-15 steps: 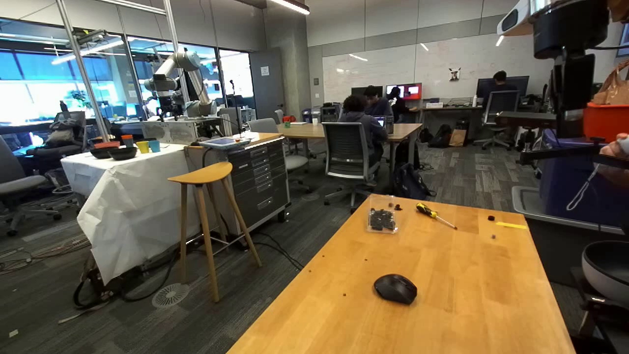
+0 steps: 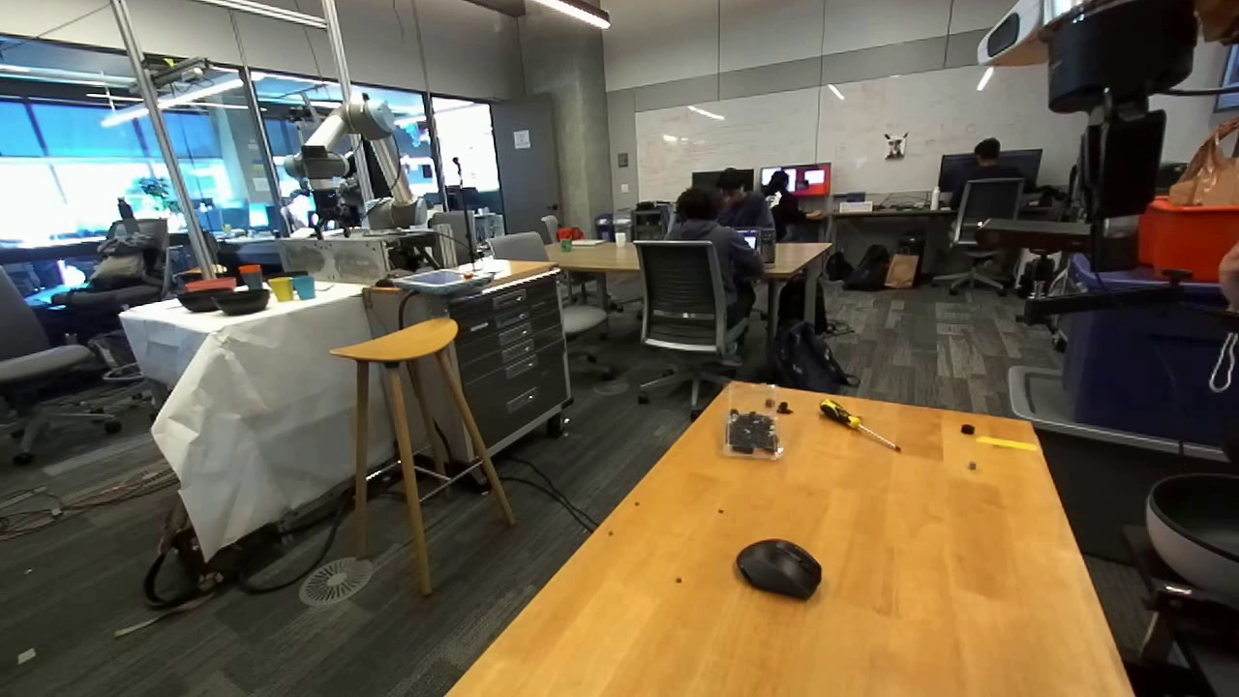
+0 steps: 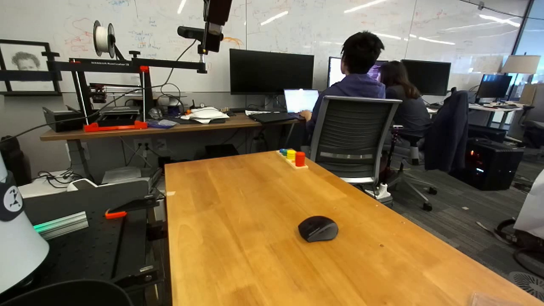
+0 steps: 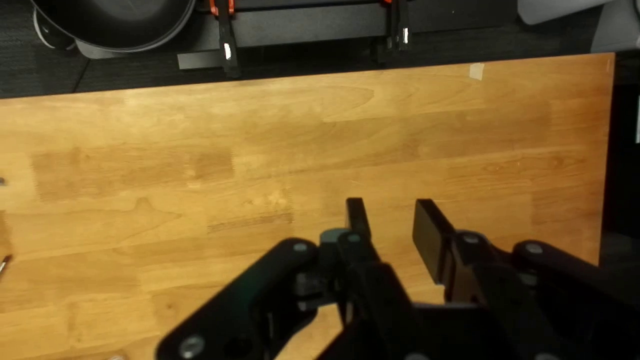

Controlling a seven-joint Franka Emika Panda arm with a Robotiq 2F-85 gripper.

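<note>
My gripper hangs high over the wooden table, its two fingers apart with only bare tabletop showing between them in the wrist view. In exterior view 1 the dark gripper body (image 2: 1124, 163) is at the upper right, well above the surface; its fingertips are hard to make out there. A black computer mouse (image 2: 779, 569) lies on the table, clear of the gripper. The same mouse (image 3: 318, 229) appears right of the table's middle in exterior view 2. It does not show clearly in the wrist view.
A clear box of small dark parts (image 2: 752, 432) and a yellow-black screwdriver (image 2: 857, 425) lie toward one end of the table. Colored stacking pieces (image 3: 293, 158) sit at a far corner. A black pan (image 4: 120, 18) stands off the table's edge. Much of the tabletop is bare.
The gripper has shifted very slightly in exterior view 1. A person's hand with a white cord at the right edge has drawn back rightward. The mouse and other table items have stayed put.
</note>
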